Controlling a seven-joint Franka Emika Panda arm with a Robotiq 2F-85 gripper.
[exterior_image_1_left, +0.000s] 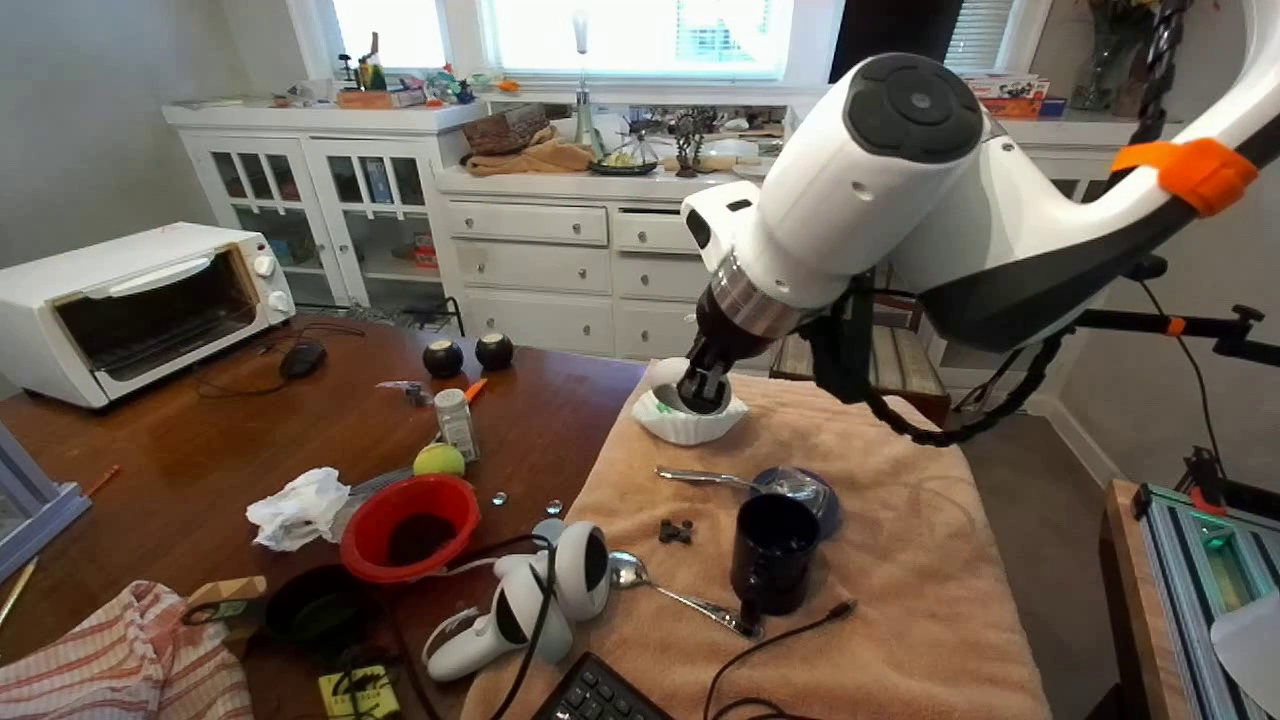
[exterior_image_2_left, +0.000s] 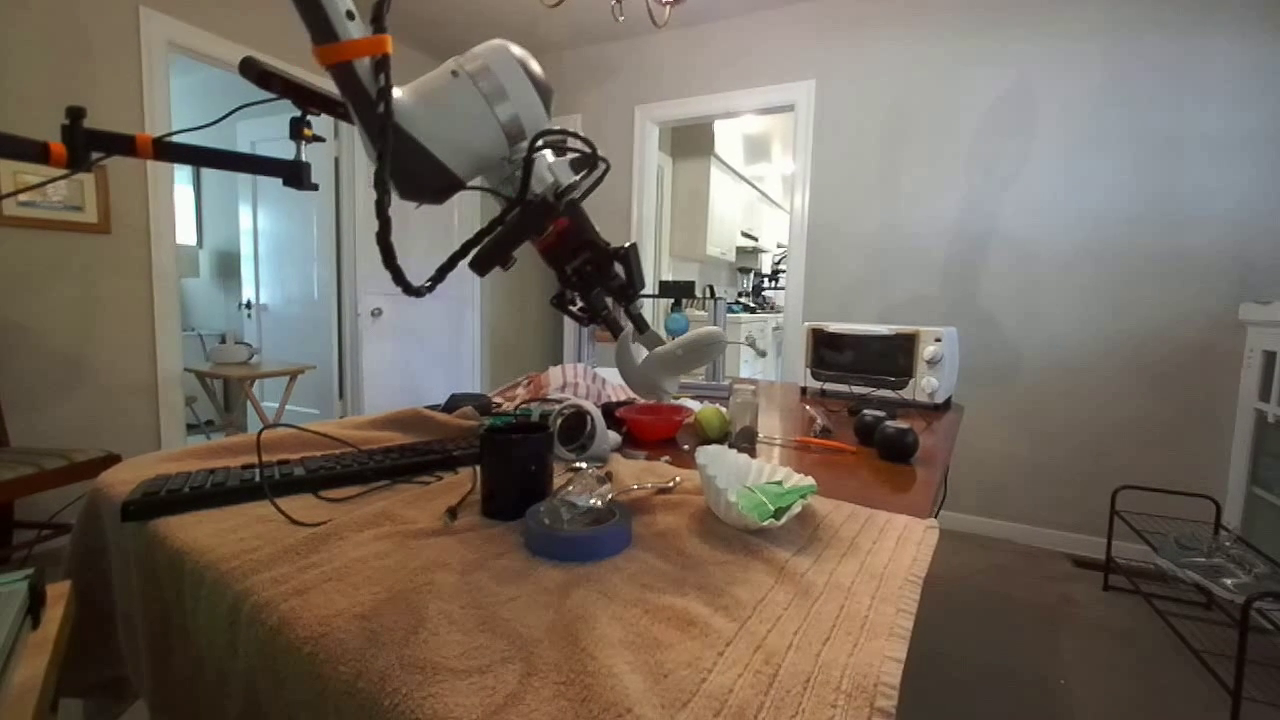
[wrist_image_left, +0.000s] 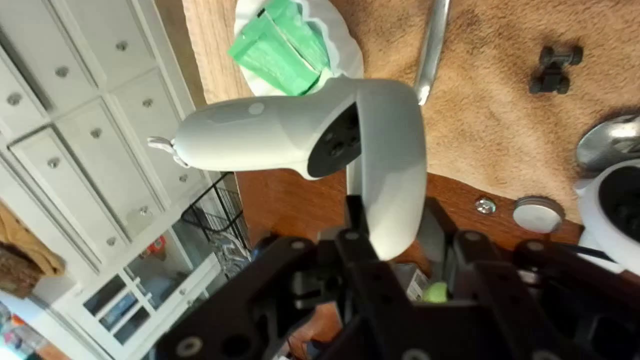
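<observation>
A white VR controller (wrist_image_left: 240, 135) is held by its ring, and my gripper is shut on it. Its handle points left in the wrist view, partly in front of a white fluted bowl (wrist_image_left: 348, 45) with green packets (wrist_image_left: 282, 51) inside. In exterior view 2 the held controller (exterior_image_2_left: 684, 356) is in the air above table height, clear of the fluted bowl (exterior_image_2_left: 726, 486). Exterior view 1 has the gripper (exterior_image_1_left: 705, 390) overlapping the bowl (exterior_image_1_left: 690, 422), hiding much of the controller.
On the towel (exterior_image_1_left: 912, 540) are a dark mug (exterior_image_1_left: 774, 558), a blue tape roll (exterior_image_2_left: 582, 536), spoons and a small black part (exterior_image_1_left: 675, 530). Another white controller (exterior_image_1_left: 516, 612) and a red bowl (exterior_image_1_left: 408, 528) lie left of them. Bare wood shows near the toaster oven (exterior_image_1_left: 156, 306).
</observation>
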